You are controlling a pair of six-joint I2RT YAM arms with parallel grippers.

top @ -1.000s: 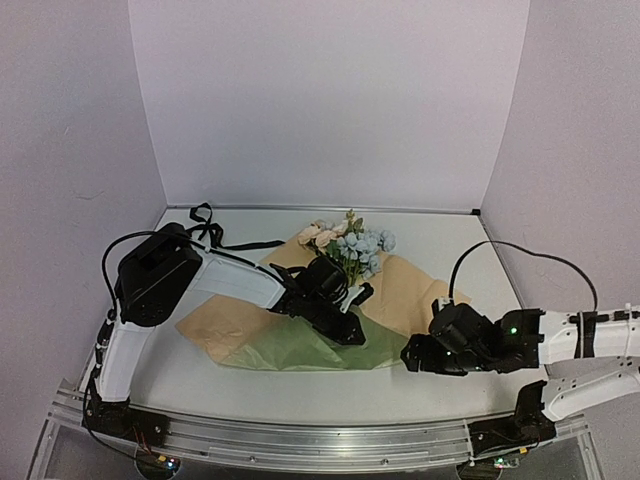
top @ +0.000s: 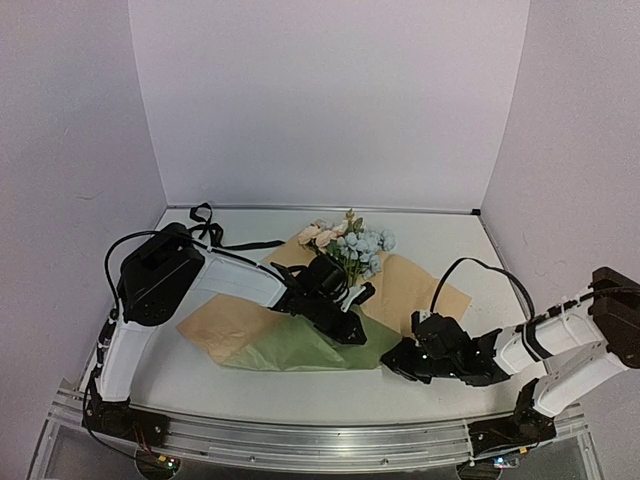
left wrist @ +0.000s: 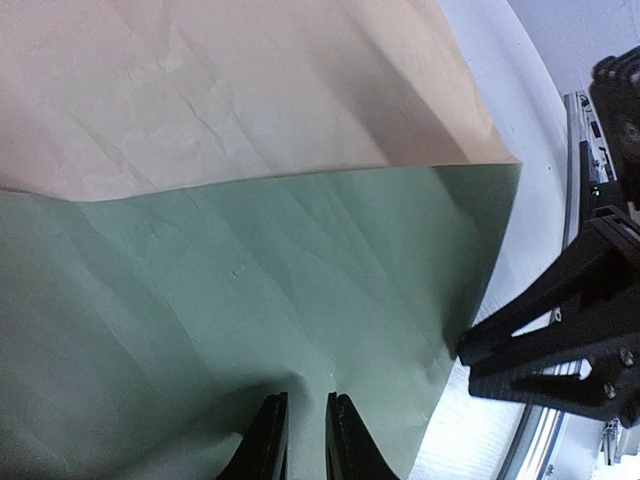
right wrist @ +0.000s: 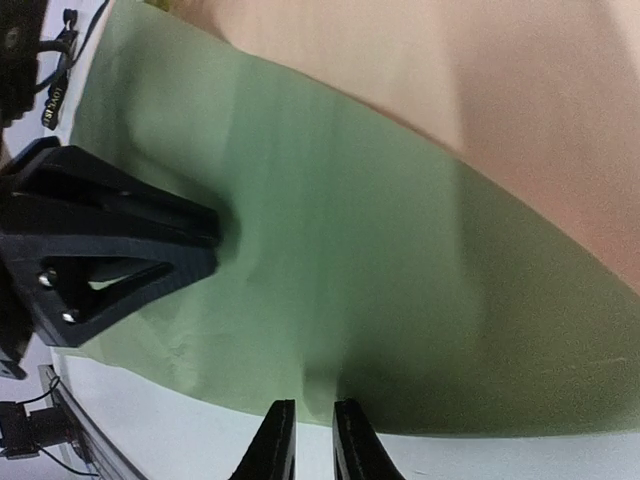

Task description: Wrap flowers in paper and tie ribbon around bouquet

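Observation:
Green wrapping paper (top: pixel 285 348) lies over brown paper (top: pixel 225 322) on the table. At the back, the bouquet of pale pink and blue fake flowers (top: pixel 362 243) rests on the paper. My left gripper is over the middle of the green sheet, open by a narrow gap that shows green paper through it. At the green sheet's right front edge is my right gripper, its fingers slightly apart; whether they touch the paper is unclear. The left arm hides the stems and part of the paper in the top view.
A black ribbon (top: pixel 255 245) curls across the back left of the table. The white tabletop (top: pixel 260 393) is bare along the front, and a metal rail (top: pixel 320 440) runs past its front edge. Walls stand at the back and both sides.
My right gripper has moved left, up to the green paper's right front edge, and its arm has swung to a steeper slant. The left arm, flowers and ribbon stay where they were.

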